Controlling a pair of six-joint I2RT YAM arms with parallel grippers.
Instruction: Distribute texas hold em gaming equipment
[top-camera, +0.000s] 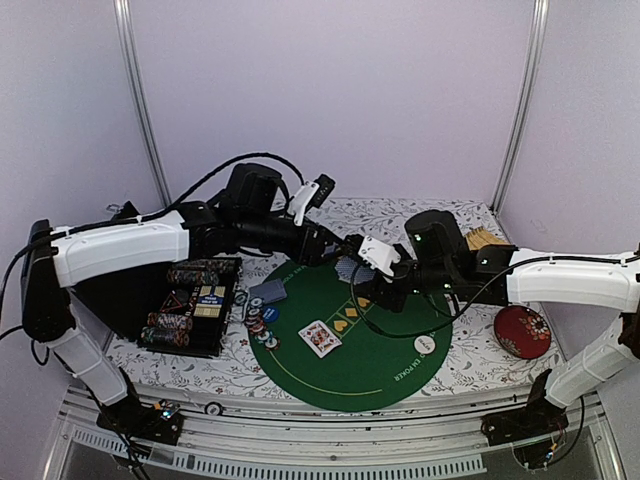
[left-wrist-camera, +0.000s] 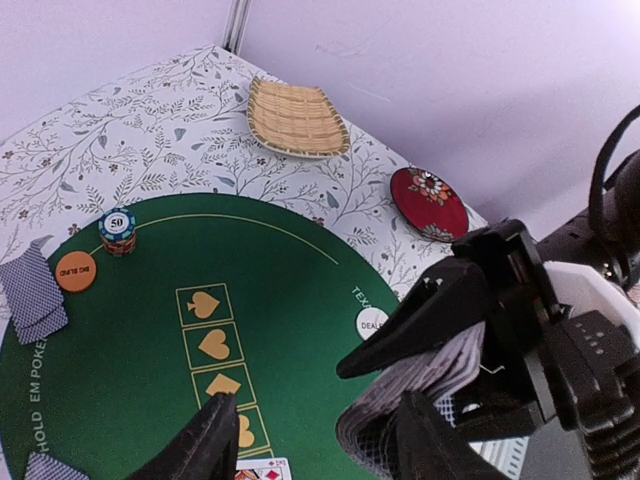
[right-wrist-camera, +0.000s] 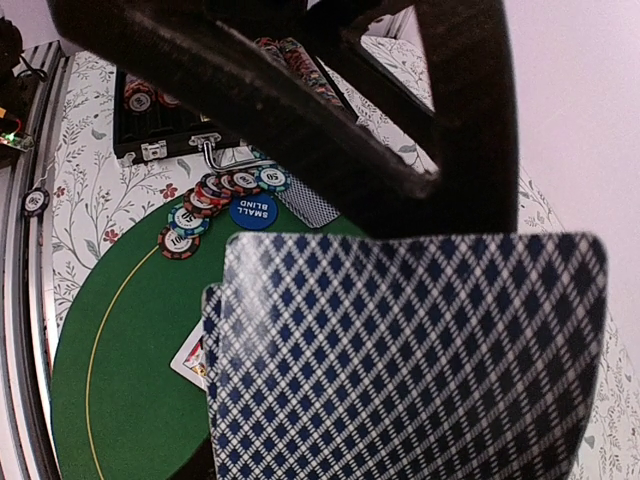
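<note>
In the right wrist view a deck of cards with blue-and-white checked backs (right-wrist-camera: 410, 350) fills the lower part, its cards slightly fanned at one side. My right gripper (top-camera: 362, 280) is shut on this deck above the green mat. From the left wrist view, the deck's edge (left-wrist-camera: 415, 380) is seen between the right gripper's dark fingers. My left gripper is part open, its fingertips close to the deck's near corner; no card shows held in it. On the mat (top-camera: 310, 380) lie face-up cards (top-camera: 319, 338) and a face-down pile (top-camera: 268, 291).
At the left stands an open chip case (top-camera: 190, 310). Loose chips (right-wrist-camera: 185, 215) and a small blind button (right-wrist-camera: 253, 211) lie by the mat's edge. A dealer button (top-camera: 424, 344), a red plate (top-camera: 522, 331) and a woven basket (left-wrist-camera: 295, 115) sit to the right.
</note>
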